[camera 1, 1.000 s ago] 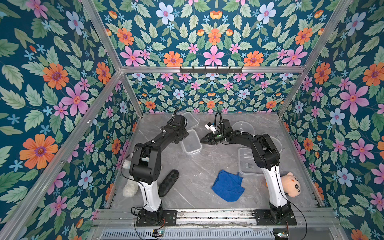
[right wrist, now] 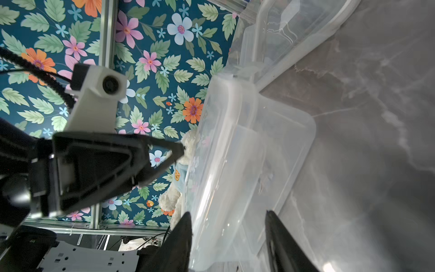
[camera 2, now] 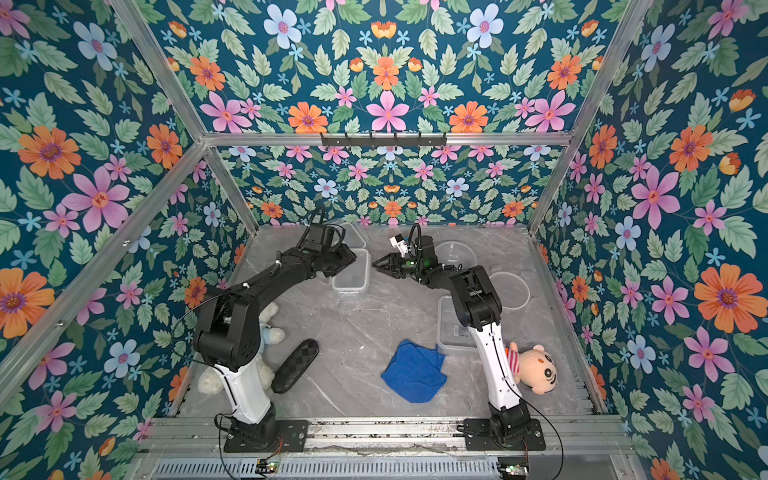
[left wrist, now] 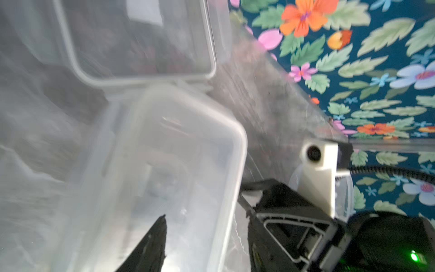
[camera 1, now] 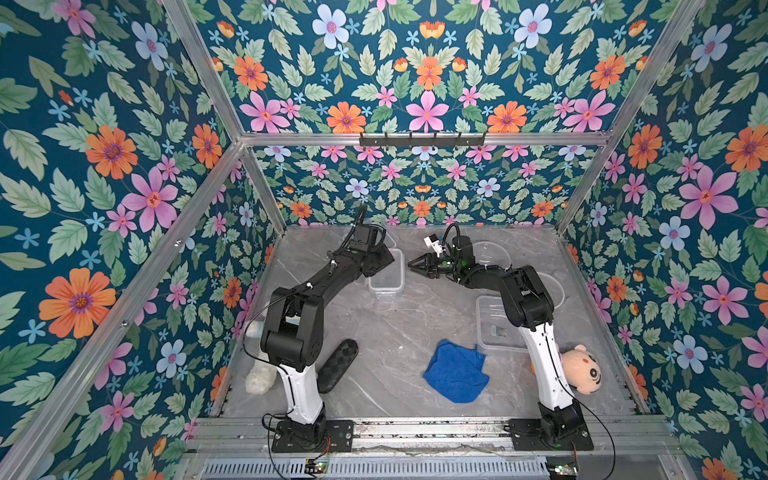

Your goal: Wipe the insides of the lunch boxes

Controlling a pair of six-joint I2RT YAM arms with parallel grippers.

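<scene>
A clear lunch box (camera 1: 387, 272) stands at the back middle between the grippers, with a second box (left wrist: 140, 49) touching or close beyond it. My left gripper is open over the first box's left side, nothing between its fingers. My right gripper is open at that box's right side, also empty. A blue cloth (camera 1: 456, 372) lies crumpled at the front middle. More clear containers (camera 1: 500, 320) stand at the right, partly under my right arm.
A dark pouch (camera 1: 337, 365) and pale plush toy (camera 2: 272, 334) lie at the left, a doll (camera 1: 582, 368) at the front right. The middle of the table is clear.
Both grippers have moved a little toward the back and right, and the middle lunch box now sits straighter and farther back.
</scene>
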